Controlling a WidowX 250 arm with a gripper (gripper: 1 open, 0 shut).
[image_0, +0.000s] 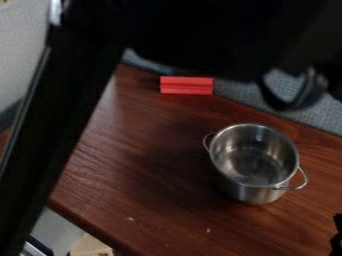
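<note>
A steel pot (251, 163) with two side handles stands upright and empty on the dark wooden table (134, 180), right of centre. Behind it, a red block (186, 85) lies at the table's back edge. The black arm fills the top of the view and runs down the left side. Its gripper cannot be made out clearly; only dark parts and a cable show.
Grey fabric surfaces border the table at the back and upper left. The table's front left edge runs diagonally toward the bottom. The wood left of the pot is clear. Part of my dark gripper shows at the far lower right.
</note>
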